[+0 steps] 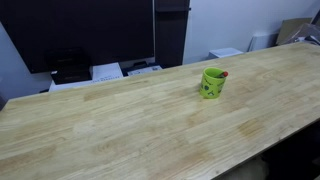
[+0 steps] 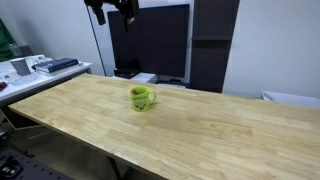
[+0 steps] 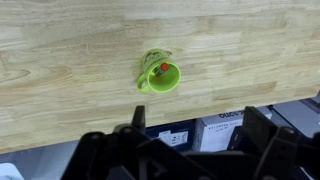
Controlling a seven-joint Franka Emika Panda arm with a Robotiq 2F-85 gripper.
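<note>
A lime-green mug with a dark face-like print stands upright on the wooden table. Inside it is a small item with a red tip, leaning towards the rim. In exterior view 2 the mug shows its handle on the right. High above the table, my gripper points down, well clear of the mug. The wrist view looks down into the mug, which lies beyond my gripper; the fingers stand wide apart, open and empty.
Boxes and a dark panel stand beyond the table's far edge. A side shelf with books and other items is at the left. The tabletop around the mug is clear.
</note>
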